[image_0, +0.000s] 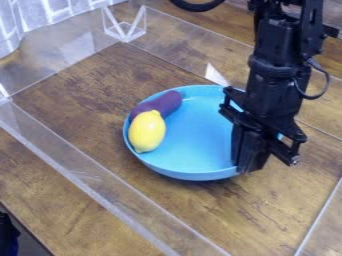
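Observation:
A light blue bowl (193, 144) sits on the wooden table, holding a yellow lemon-like object (147, 131) and a dark purple elongated object (163, 104) at its left side. The black gripper (243, 150) reaches down from the upper right to the bowl's right part. Its tips are at or near the rim; whether they touch it, and whether they are apart or closed, is hard to tell against the dark body.
Bare wooden table (94, 85) surrounds the bowl. Clear plastic walls run along the left and across the lower left. A small white piece lies behind the bowl.

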